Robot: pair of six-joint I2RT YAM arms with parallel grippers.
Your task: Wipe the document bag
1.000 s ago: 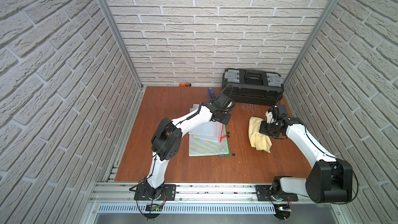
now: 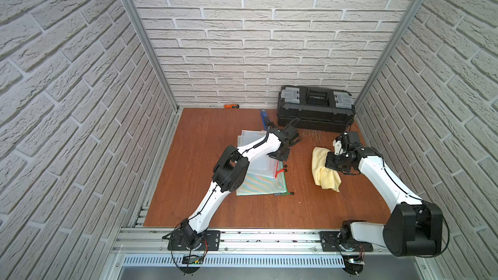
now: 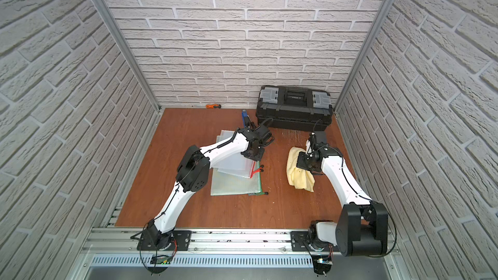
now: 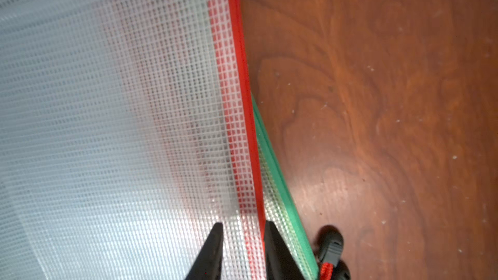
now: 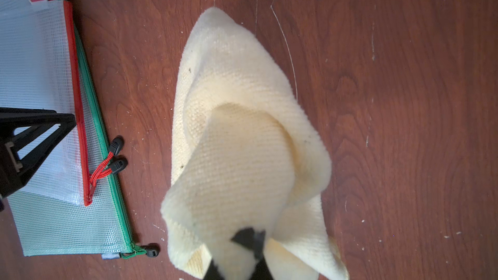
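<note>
The red-edged mesh bag (image 4: 124,124) lies over a green-edged mesh bag (image 5: 62,228). In the left wrist view my left gripper is at the red zipper edge (image 4: 243,88), shut on the top bag near that edge; the contact is partly out of frame. On the right, a cream cloth (image 5: 243,155) hangs bunched beneath my right gripper, which is shut on it.
A black toolbox (image 2: 315,109) stands at the back right. An orange tool (image 2: 231,106) and a blue item (image 2: 263,116) lie at the back. The table's left side (image 2: 192,171) is clear.
The right arm and cloth are nearly unchanged.
</note>
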